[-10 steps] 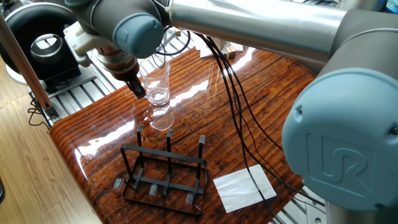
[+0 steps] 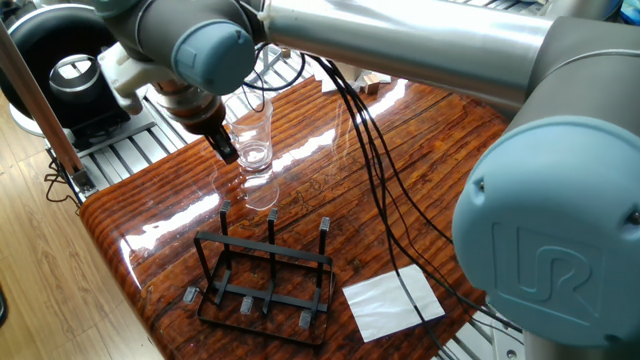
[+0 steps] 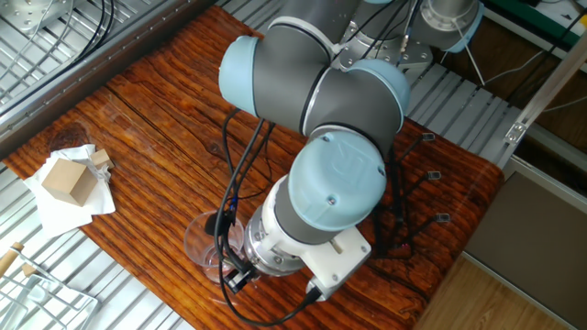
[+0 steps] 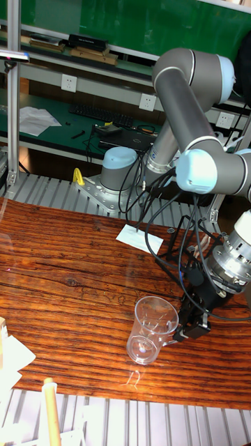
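Observation:
A clear cup [image 4: 155, 331] stands upright on the wooden table [image 2: 180, 220], with its wide mouth up. It looks to have a handle on the side facing my gripper [image 4: 185, 332]. The dark fingers [image 2: 222, 145] are tilted down close beside the cup in exterior view 1. Whether they touch the handle is not clear, nor whether they are open or shut. From above, in exterior view 2, the cup [image 3: 197, 240] is partly covered by the wrist and cables. A black metal rack [image 2: 265, 297] with several upright prongs is on the table, apart from the cup.
A white sheet [image 2: 394, 302] lies flat beside the rack. Wooden blocks [image 3: 70, 181] rest on white paper at the table's far end. Loose black cables [image 2: 375, 165] hang from the arm over the table. Bare tabletop lies between cup and blocks.
My gripper has shifted slightly down and toward the cup in exterior view 1, with its fingers appearing a little turned. The cup and rack have not moved.

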